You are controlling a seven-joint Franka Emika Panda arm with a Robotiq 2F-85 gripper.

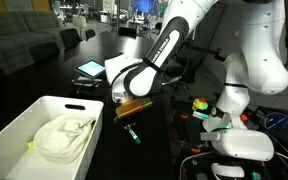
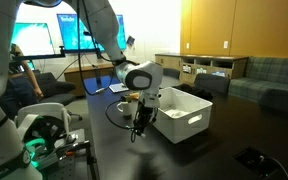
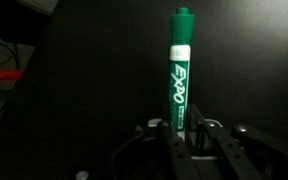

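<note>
A green-capped Expo marker (image 3: 179, 75) with a white and green barrel runs up from the fingers in the wrist view. My gripper is shut on its lower end, and the cap points away from the fingers. In exterior view 1 the marker (image 1: 133, 133) slants below the gripper (image 1: 125, 116), over the dark table. Exterior view 2 shows the gripper (image 2: 140, 124) low in front of the white box. How high the marker stands above the table is hard to tell.
A white open box (image 1: 29, 165) with a pale cloth (image 1: 62, 138) inside stands close by, to the left in exterior view 1. A tablet-like object (image 1: 91, 69) lies farther back. Dark table surface (image 2: 174, 160) in front of the box is clear.
</note>
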